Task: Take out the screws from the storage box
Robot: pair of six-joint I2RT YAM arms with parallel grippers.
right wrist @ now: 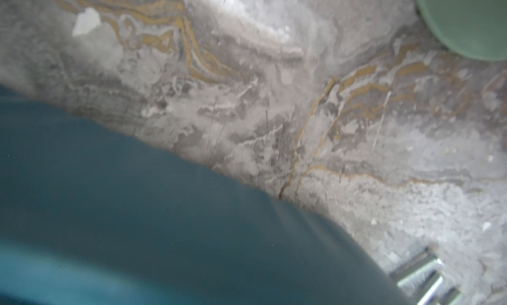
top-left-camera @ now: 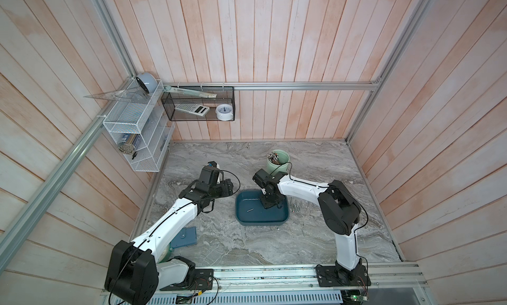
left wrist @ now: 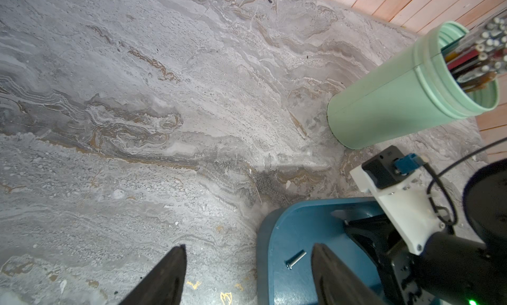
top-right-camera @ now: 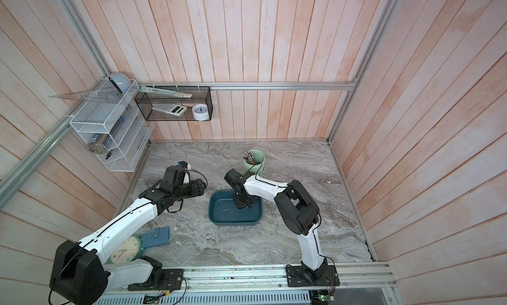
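Note:
The blue storage box (top-left-camera: 262, 220) sits mid-table, and one small silver screw (left wrist: 296, 259) lies loose on its floor near the left side. My right gripper (top-left-camera: 270, 201) reaches down into the box, to the right of that screw and apart from it. Its fingertips are hidden or too small to read, and its own wrist view shows none of them, so anything held there cannot be made out. Left of the box, my left gripper hangs open above the table, nothing between its fingers. Several silver screws (right wrist: 417, 269) lie on the table just outside the box's right side.
Behind the box stands a green cup (left wrist: 390, 99) of thin sticks, close to the right arm. A blue notebook (top-right-camera: 156, 237) and a round green clock (top-right-camera: 125, 249) lie front left. Wire shelves (top-left-camera: 137, 125) flank the left wall. The table's far right is clear.

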